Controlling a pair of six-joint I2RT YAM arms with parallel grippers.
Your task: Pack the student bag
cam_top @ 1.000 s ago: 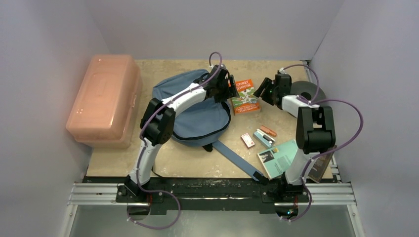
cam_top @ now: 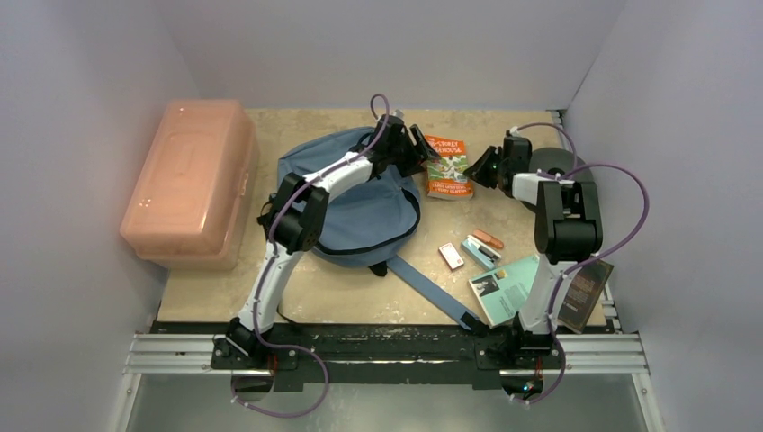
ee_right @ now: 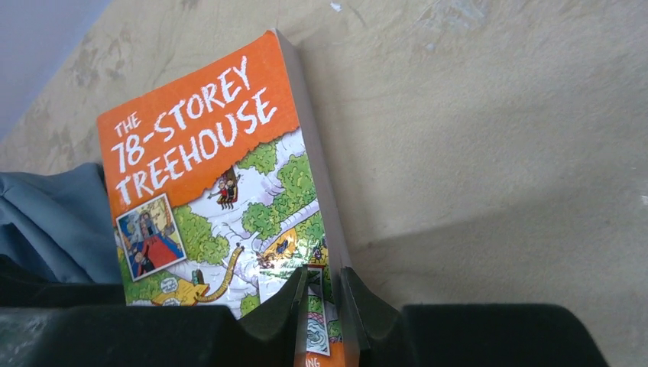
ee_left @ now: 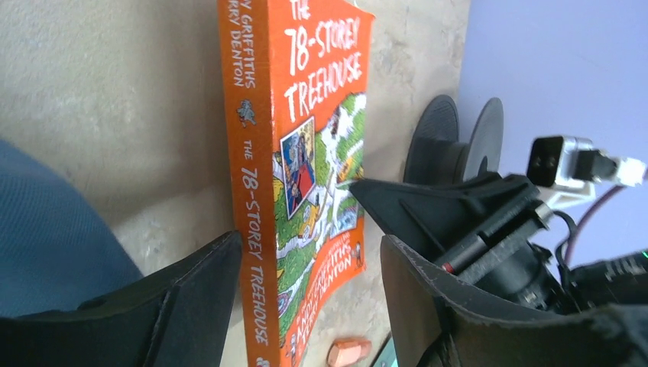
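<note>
An orange and green book, "The 78-Storey Treehouse" (cam_top: 448,185), is right of the blue bag (cam_top: 360,220), which has its dark-edged mouth facing up. My right gripper is shut on the book's edge opposite the spine, one finger over the cover and the other beyond the side. At the spine, my left gripper stands open, one finger outside the spine and the other over the cover. Whether the book's underside touches the table cannot be made out.
A green book (cam_top: 508,290), a dark book (cam_top: 585,292), a blue pencil case (cam_top: 481,253), an orange item (cam_top: 488,238) and a small white box (cam_top: 451,256) lie at front right. A pink translucent box (cam_top: 193,180) stands left; a black round object (cam_top: 583,193) sits right.
The book has shifted slightly and turned a little. My right gripper has closed on its edge, while the left gripper's fingers have spread and reached over the spine side.
</note>
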